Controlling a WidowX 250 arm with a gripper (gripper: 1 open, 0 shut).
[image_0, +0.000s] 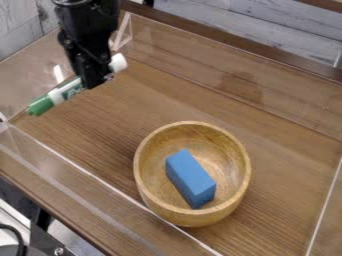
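Observation:
My black gripper (86, 66) is at the upper left, shut on a white and green marker-like stick (62, 94) held tilted over the left side of the table. A wooden bowl (227, 160) sits at the lower right with a blue block (190, 178) inside it.
The wooden tabletop (227, 70) is otherwise bare across the middle and right. Its raised edges border the left and the back. A dark cable lies at the bottom left corner.

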